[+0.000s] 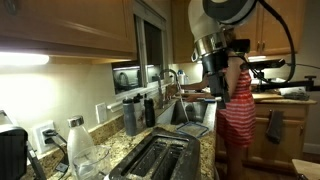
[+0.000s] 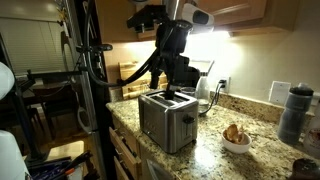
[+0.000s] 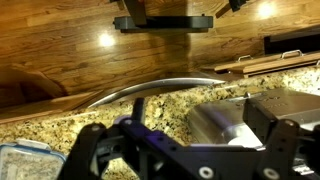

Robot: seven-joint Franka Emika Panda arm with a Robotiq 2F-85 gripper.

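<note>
My gripper stands open over the counter's edge, its two dark fingers well apart at the bottom of the wrist view, with nothing between them. A silver toaster with black slots (image 2: 168, 122) sits on the speckled counter. Exterior view 1 shows its dark slotted top (image 1: 158, 156) in the foreground; only part of its shiny metal body (image 3: 222, 122) shows in the wrist view, partly behind a finger. In exterior view 2 the arm hangs above the toaster, and the fingertips are hard to make out against it.
A white bowl with brown items (image 2: 236, 138) is on the counter beside the toaster. Bottles (image 1: 129, 117) stand along the wall. A clear container with a blue rim (image 3: 30, 160) shows at lower left in the wrist view. Someone in a red dress (image 1: 237, 118) is behind the arm.
</note>
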